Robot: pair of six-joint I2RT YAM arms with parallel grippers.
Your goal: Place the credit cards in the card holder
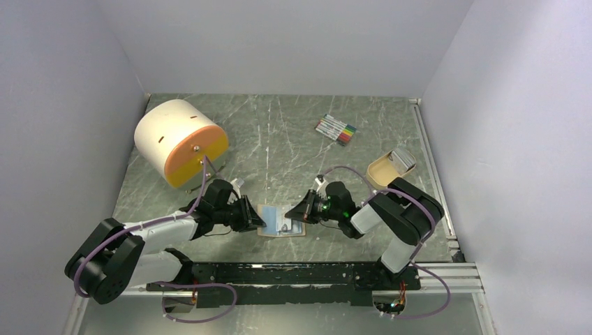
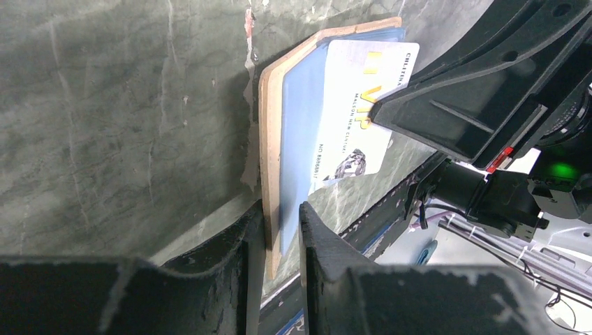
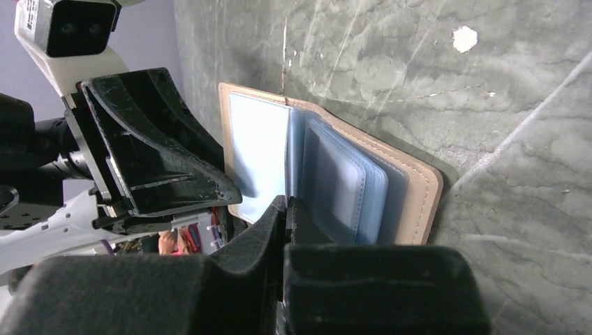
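Note:
The card holder (image 1: 271, 218) lies spread open on the table, tan outside with blue plastic sleeves. At its left edge my left gripper (image 1: 264, 224) is open, and the tan border (image 2: 270, 132) passes between its fingers in the left wrist view. From the other side, my right gripper (image 1: 288, 216) is shut on a white VIP card (image 2: 352, 122), whose printed face shows against the blue sleeve. In the right wrist view the card is only a thin edge above the closed fingertips, beside the blue sleeves (image 3: 335, 178). Whether its lower edge is inside a pocket cannot be told.
A tan box (image 1: 381, 172) with several cards (image 1: 403, 159) stands at the right. Markers (image 1: 335, 130) lie at the back, and a big cream-and-orange drum (image 1: 171, 136) fills the back left. The middle of the table behind the holder is clear.

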